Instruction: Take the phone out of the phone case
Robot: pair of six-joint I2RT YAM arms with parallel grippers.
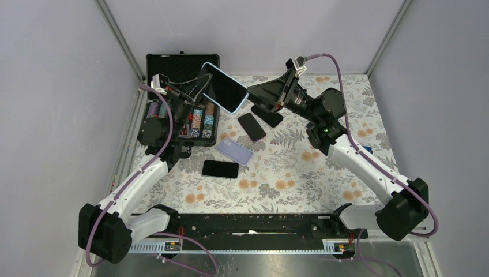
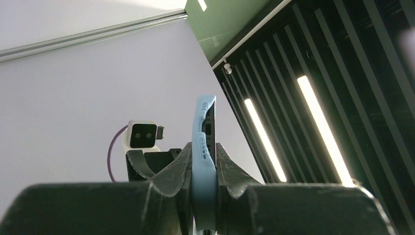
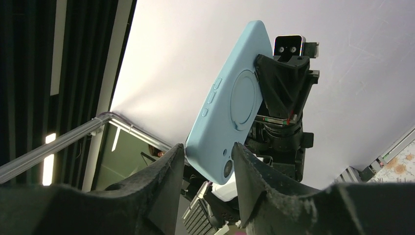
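Observation:
A black-screened phone (image 1: 226,90) sits in a light blue case (image 3: 230,112), held up tilted above the table. My left gripper is shut on the cased phone, one finger on either side of its edge. On the back of the case, a ring and camera holes show in the right wrist view. My right gripper stands part open at the opposite end, its fingertips around the lower corner of the case. Whether either fingertip touches it, I cannot tell. In the left wrist view the case (image 2: 198,137) appears edge-on.
On the flowered table lie two dark phones (image 1: 251,127), a lilac phone or case (image 1: 234,150) and a black-screened phone (image 1: 220,169). An open black box (image 1: 183,64) with rolls of chips stands behind the left arm. The table's right and front middle are mostly clear.

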